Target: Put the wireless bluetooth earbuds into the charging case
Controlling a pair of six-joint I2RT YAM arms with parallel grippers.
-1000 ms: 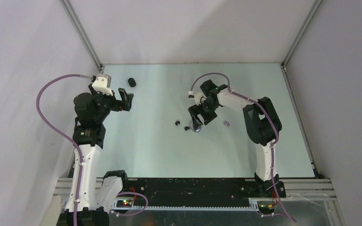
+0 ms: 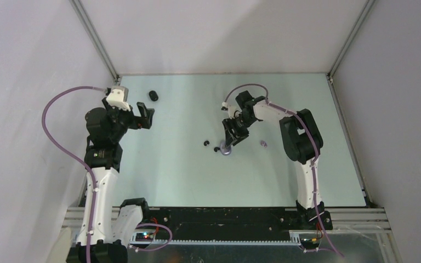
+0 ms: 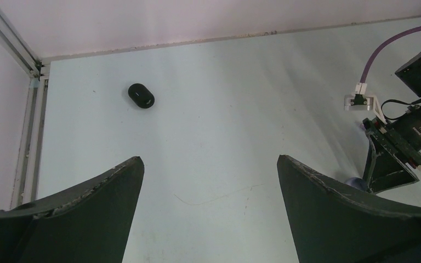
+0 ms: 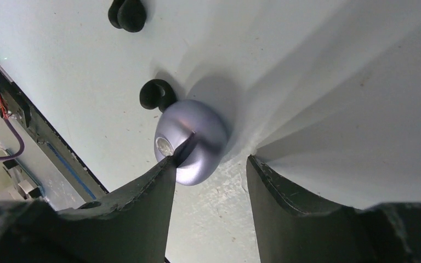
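A rounded, shiny purple charging case (image 4: 203, 129) lies on the table, its near side partly behind a finger of my right gripper. That left finger (image 4: 153, 189) overlaps the case in the right wrist view; the other finger (image 4: 274, 192) stands apart from it, so the fingers are part open and not closed around it. One black earbud (image 4: 156, 94) lies against or right beside the case, and a second black earbud (image 4: 127, 13) is farther off. A pair of purple earbuds (image 2: 263, 143) rests to the right. My left gripper is open and empty.
A black oval case (image 3: 141, 95) sits at the back left, beyond my left gripper. The table (image 2: 181, 175) is bare along its front and over much of its left half.
My right gripper's fingers have drawn closer together, and its arm has shifted slightly. The purple case has slid slightly left toward the nearer black earbud. The left arm is still.
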